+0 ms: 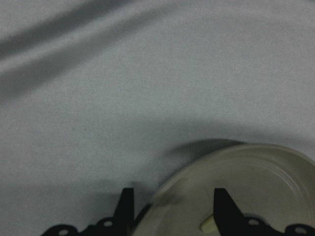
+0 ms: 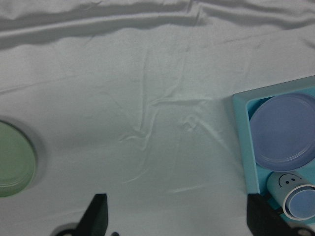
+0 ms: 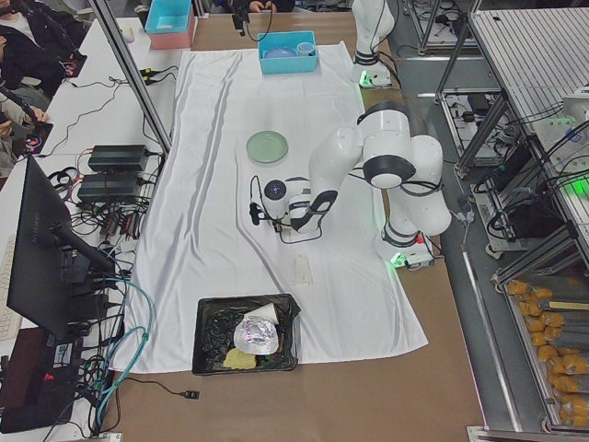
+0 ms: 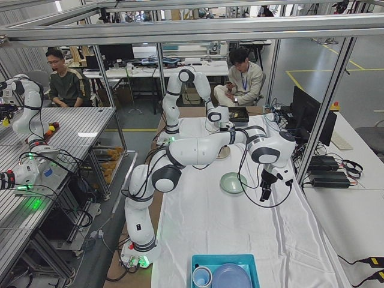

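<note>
A pale plate (image 1: 256, 182) lies under my left gripper, whose fingers stand apart over its rim in the left wrist view; whether they touch it I cannot tell. A small yellowish piece (image 1: 207, 224) shows on the plate. In the camera left view that plate is mostly hidden by the arm. My right gripper hangs open above the cloth, between a green plate (image 2: 12, 160) and a blue bin (image 2: 240, 128). The bin holds a blue plate (image 2: 283, 130) and a smiley cup (image 2: 285, 189).
A black lined tray (image 3: 212, 359) with foil and scraps stands at the front of the white cloth (image 3: 359, 322). A pale piece (image 3: 302, 270) lies before it. A monitor and cables line the left side; free cloth surrounds the green plate.
</note>
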